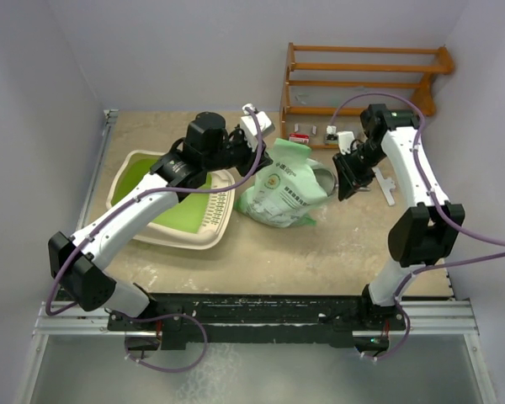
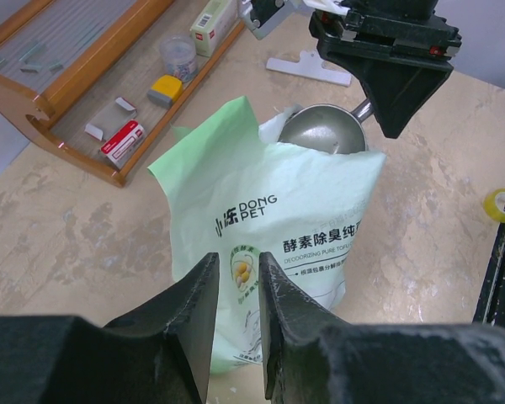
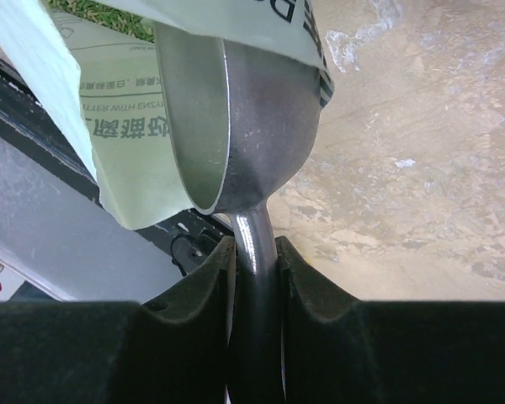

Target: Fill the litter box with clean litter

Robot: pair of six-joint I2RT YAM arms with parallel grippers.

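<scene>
A pale green litter bag (image 1: 282, 189) stands open in the middle of the table, green pellets visible inside in the right wrist view. My right gripper is shut on the handle of a steel scoop (image 3: 265, 118), whose head sits at the bag's mouth under its flap. My left gripper hangs beside the bag's upper left in the top view; in its own view the fingertips are close together before the printed bag, and whether they touch it I cannot tell. The litter box (image 1: 215, 231) with its green tray (image 1: 185, 215) lies at left, partly under my left arm.
A wooden rack (image 1: 362, 49) with small boxes stands at the back. A white clip (image 2: 307, 71) lies near it, and a yellow tape roll (image 2: 501, 204) at the table's edge. The front middle of the table is fairly clear.
</scene>
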